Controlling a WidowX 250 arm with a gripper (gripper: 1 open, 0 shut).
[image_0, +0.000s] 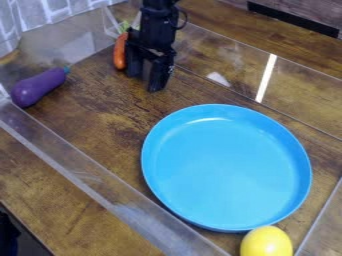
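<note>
My black gripper (150, 62) is at the top centre, low over the wooden surface and just right of an orange carrot (120, 48), which it partly hides; its fingers appear apart, and whether they touch the carrot is unclear. A purple eggplant (38, 88) lies at the left. A large blue plate (225, 165) fills the lower right.
A yellow round object (266, 242) sits at the bottom right corner. Clear walls run along the left and lower edges. The wood between eggplant, gripper and plate is clear, as is the upper right.
</note>
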